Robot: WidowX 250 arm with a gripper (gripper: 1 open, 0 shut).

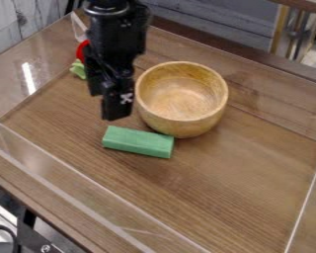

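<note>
My dark gripper (106,97) hangs open at the centre left, nothing seen between its fingers. It is above and left of a green block (138,142) lying on the wooden table (240,198). A round tan wooden bowl (182,120) stands to the right of the gripper, empty. A red object (82,51) with a green part (78,70) is partly hidden behind the arm at the upper left.
The right side and front of the table are clear. A pale wooden frame stands at the upper right edge. A dark cable lies at the bottom left corner.
</note>
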